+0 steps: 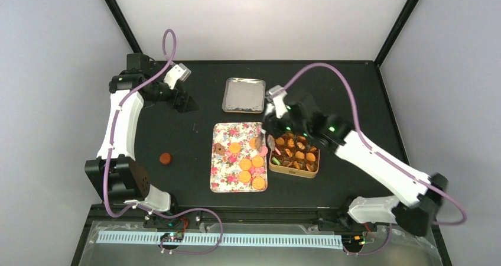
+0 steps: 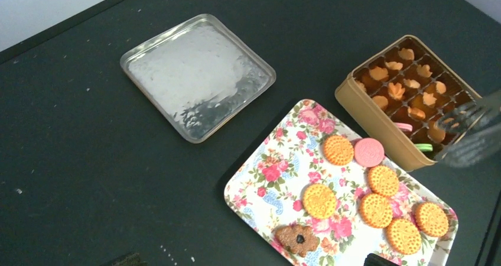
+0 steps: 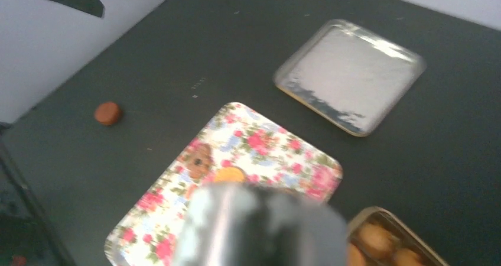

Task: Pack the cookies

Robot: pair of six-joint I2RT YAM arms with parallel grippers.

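Observation:
On the floral tray [image 1: 220, 183] lie several yellow round cookies [image 2: 319, 201], a pink round cookie [image 2: 369, 152] at its edge and a brown flower-shaped cookie [image 2: 297, 240]. Right of it stands the gold tin box [image 1: 290, 171], its divided cells filled with many cookies, plus a pink [image 2: 404, 126] and a green one [image 2: 423, 147]. My right gripper [image 1: 264, 140] hangs over the tray's right edge beside the box, blurred, its fingers a little apart, holding silver metal tongs. At the back left, well off the trays, my left gripper [image 1: 189, 104] is open and empty.
An empty silver lid-like tray [image 1: 244, 94] lies behind the floral tray. One reddish-brown round piece [image 1: 165, 158] sits alone on the black table to the left. Bare table surrounds it, and more lies behind the box.

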